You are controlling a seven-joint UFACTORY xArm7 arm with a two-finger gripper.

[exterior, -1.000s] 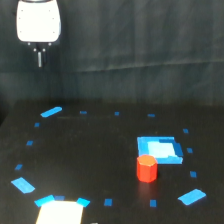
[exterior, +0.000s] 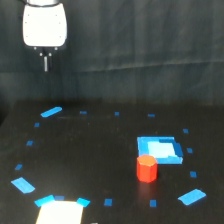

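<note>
High at the upper left, the white end of my arm points down, with the small dark gripper [exterior: 45, 64] below it, well above the black table and against the dark curtain. Too little of its fingers shows to tell their state. A red cylinder-like block [exterior: 147, 170] stands on the table, right of centre, far from the gripper. Just behind it lies a blue tray-like piece [exterior: 144, 139] with a white patch [exterior: 161, 149] inside.
Blue tape strips [exterior: 191, 197] and several small blue squares mark the black tabletop [exterior: 90, 150]. A pale, box-like object [exterior: 60, 212] sits at the front left edge, partly cut off. Most of the table's middle is clear.
My gripper and the white arm end have shifted slightly right and a little down. The red block, the blue piece and the pale object have not moved.
</note>
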